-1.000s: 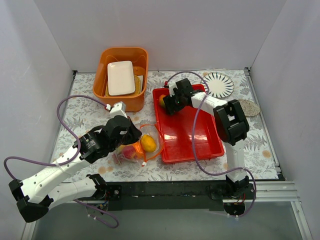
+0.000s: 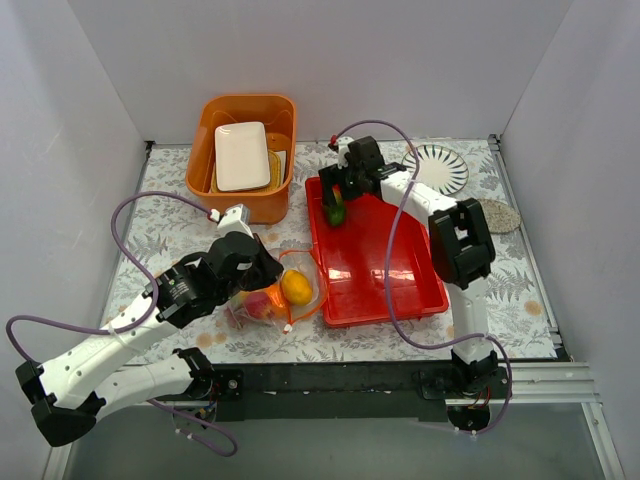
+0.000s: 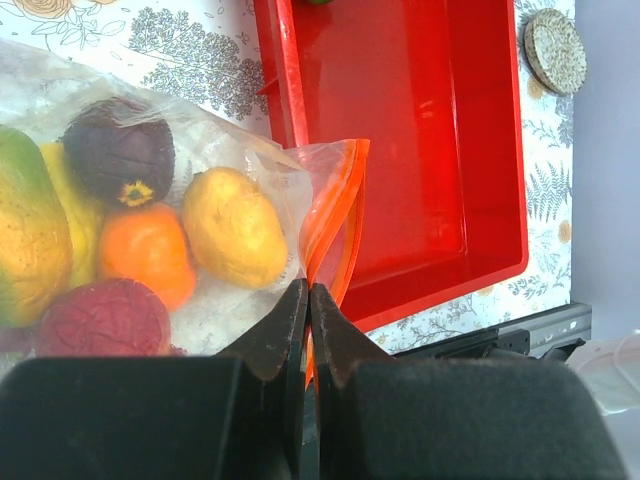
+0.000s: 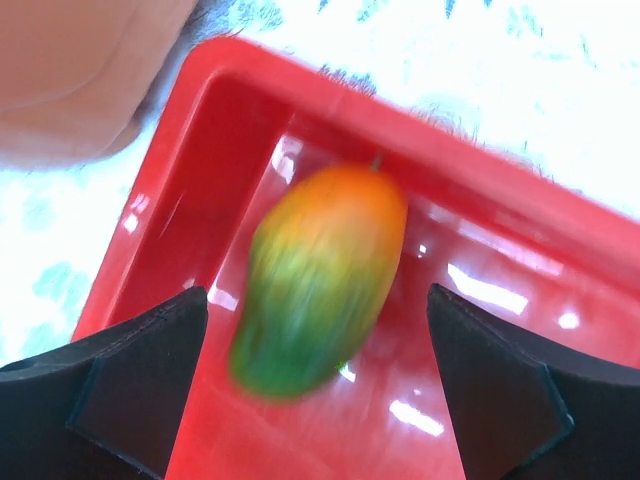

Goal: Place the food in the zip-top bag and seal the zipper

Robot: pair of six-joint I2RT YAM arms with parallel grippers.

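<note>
The clear zip top bag [image 3: 235,140], with an orange zipper [image 3: 335,215], lies left of the red tray. Inside it several foods show, among them a yellow mango [image 3: 235,228], an orange fruit [image 3: 148,255] and a dark round one [image 3: 118,152]. My left gripper is shut on the bag's rim by the zipper, and a sliver of orange shows between its fingers. One orange-and-green fruit [image 4: 320,275] rests in the tray's far left corner. Over it, my right gripper [image 2: 333,185] stands open, with a finger on either side and apart from it.
The red tray [image 2: 375,322] is otherwise empty. An orange bin [image 2: 270,212] holding a white board [image 2: 240,155] stands beyond the bag at the back left. A striped plate [image 2: 440,165] and a speckled plate [image 2: 500,216] lie at the right.
My right gripper was beside the fruit about a second ago, to its right and nearer the front. It has since moved left and back, over the fruit. The left arm and bag look still.
</note>
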